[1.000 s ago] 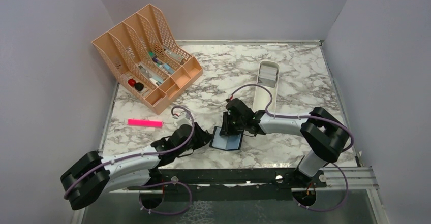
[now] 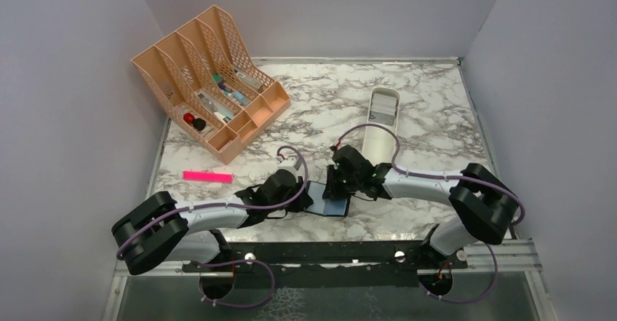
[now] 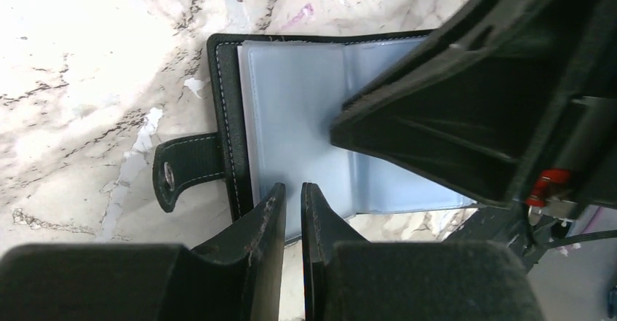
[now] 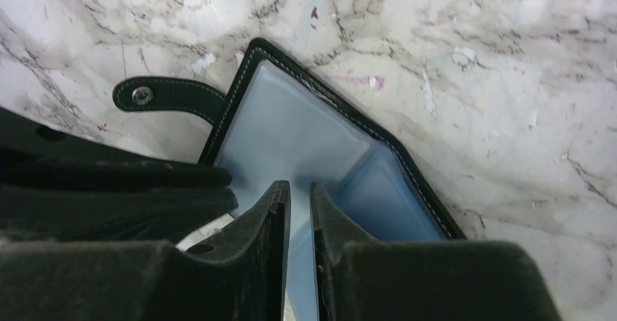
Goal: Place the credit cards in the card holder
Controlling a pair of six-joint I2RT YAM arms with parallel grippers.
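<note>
The card holder [image 2: 316, 210] lies open on the marble table, a dark, stitched cover with clear sleeves [image 3: 298, 95] and a snap strap [image 3: 188, 164]. Over its strap-side page is my left gripper, slightly open, nothing seen between its fingers. My right gripper sits by the fold between the pages, its fingers closed to a narrow gap where the edge of the clear sleeve shows. It appears shut on that sleeve edge. In the left wrist view, the right gripper hides part of the far page. No loose credit card can be made out.
A peach organizer [image 2: 233, 143] with small items stands at the back left. Pink strip [image 2: 207, 176] lies in front of it. A white tray [image 2: 378, 146] with a grey insert is behind the right arm. The two grippers are very close together.
My left gripper has moved right, onto the holder's left page. The right gripper has shifted slightly right and towards the front edge.
</note>
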